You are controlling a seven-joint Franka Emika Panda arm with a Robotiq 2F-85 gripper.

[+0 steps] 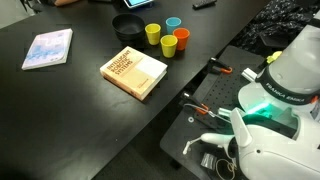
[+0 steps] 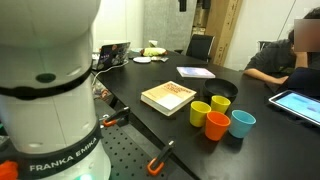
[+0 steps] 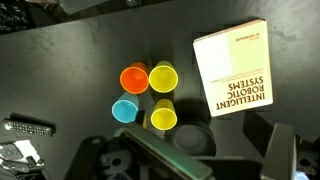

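Note:
Two yellow cups (image 1: 153,33) (image 3: 163,77), an orange cup (image 1: 183,38) (image 3: 134,77) and a blue cup (image 1: 173,23) (image 3: 125,108) stand close together on the dark table. Beside them sits a black bowl (image 1: 129,27) (image 3: 193,137). A thick cream book (image 1: 133,72) (image 3: 234,68), titled "Intelligent Robotic Systems", lies flat nearby. My gripper shows only in the wrist view, high over the table. Its dark fingers stand apart at the lower edge, nothing visible between them, and partly cover the bowl and one yellow cup.
A second, pale book (image 1: 48,47) lies farther off on the table. A black remote (image 3: 28,128) and a tablet (image 2: 297,106) are past the cups. Someone (image 2: 283,62) sits at the far side. Bare tabletop (image 1: 60,120) spreads around the cream book.

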